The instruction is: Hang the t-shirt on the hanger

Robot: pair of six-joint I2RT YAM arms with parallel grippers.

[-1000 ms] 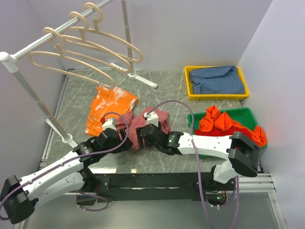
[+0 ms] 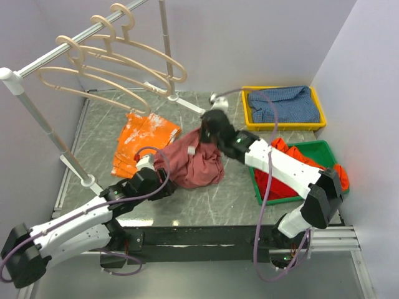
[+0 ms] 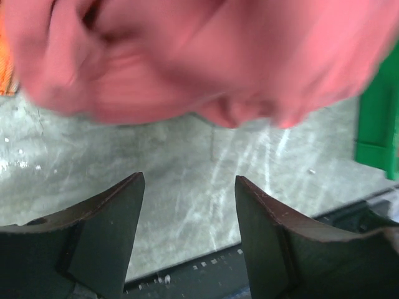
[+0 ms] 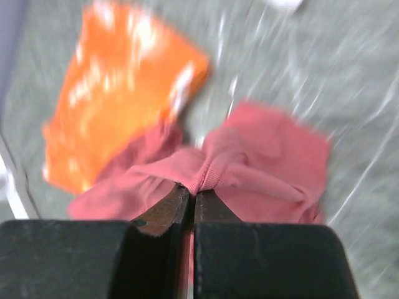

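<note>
A dusty-red t-shirt (image 2: 198, 167) lies bunched on the grey table and rises toward my right gripper. In the right wrist view a fold of the shirt (image 4: 215, 163) runs up into the fingers of my right gripper, shut on the cloth. My left gripper stands part open at the shirt's near left side, only bare table showing between its fingers; the blurred shirt (image 3: 168, 68) is beyond them. Beige hangers (image 2: 100, 78) hang from the metal rail at the upper left, empty.
An orange folded cloth (image 2: 144, 138) lies beneath the hangers. A yellow tray (image 2: 283, 126) with blue checked cloth and a green tray (image 2: 319, 149) with red and orange cloth stand at the right. A rack post (image 2: 56, 140) rises at the left.
My right arm has swung up and away from the table's front edge, lifting part of the shirt. The left gripper stays near its place, and the shirt has come away from its fingers.
</note>
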